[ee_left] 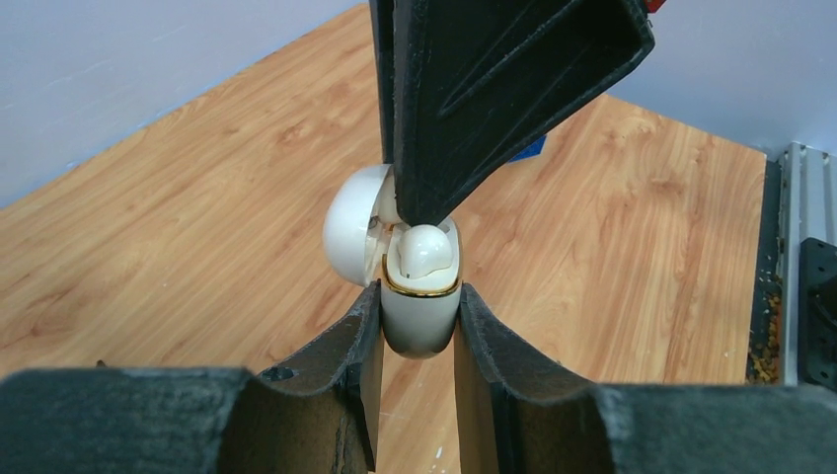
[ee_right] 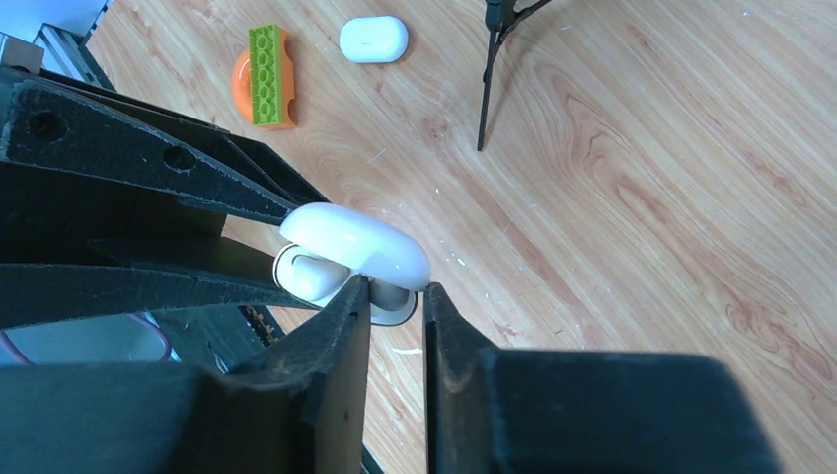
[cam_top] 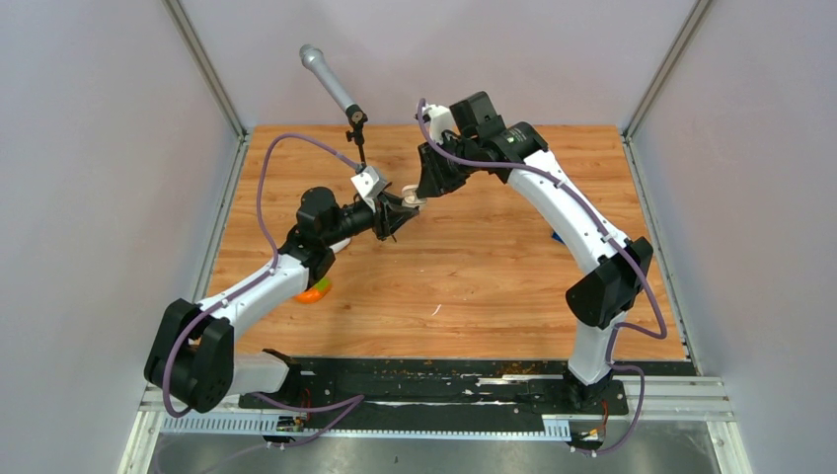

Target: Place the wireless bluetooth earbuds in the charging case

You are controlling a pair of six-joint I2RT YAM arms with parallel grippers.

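In the left wrist view my left gripper is shut on the small white charging case (ee_left: 418,331), which has a gold line round its rim. Its lid (ee_left: 347,225) stands open. A white earbud (ee_left: 425,251) sits in the near side of the case. My right gripper is at the case, fingertips slightly apart. A pale rounded piece (ee_right: 388,297) shows behind the gap between these fingertips, beside the lid; whether they touch it is hidden. From above, both grippers meet over the table, the case small between them.
A white oval object (ee_right: 373,39) and an orange piece with a green studded block (ee_right: 265,79) lie on the table. A microphone (cam_top: 326,74) on a thin stand rises near the left arm. Something blue (ee_left: 530,149) lies to the right. The table's front middle is mostly clear.
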